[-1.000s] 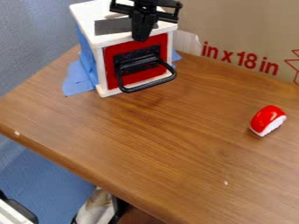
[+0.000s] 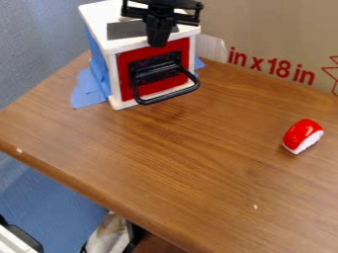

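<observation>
A black gripper (image 2: 158,28) hangs at the top centre, over a white box (image 2: 98,16) with a red front (image 2: 179,79). A black handle (image 2: 168,97) is on that front. The gripper's fingers are at the box's upper edge; whether they are open or shut I cannot tell. A red object with a white band (image 2: 302,135) lies at the right of the wooden table (image 2: 158,168).
Blue cloth (image 2: 89,89) lies beside the box. A cardboard panel (image 2: 278,40) stands at the back. The table's front and middle are clear. Beyond its left edge is a blue surface (image 2: 46,208).
The gripper has shifted very slightly at the top of the box; otherwise nothing visibly differs.
</observation>
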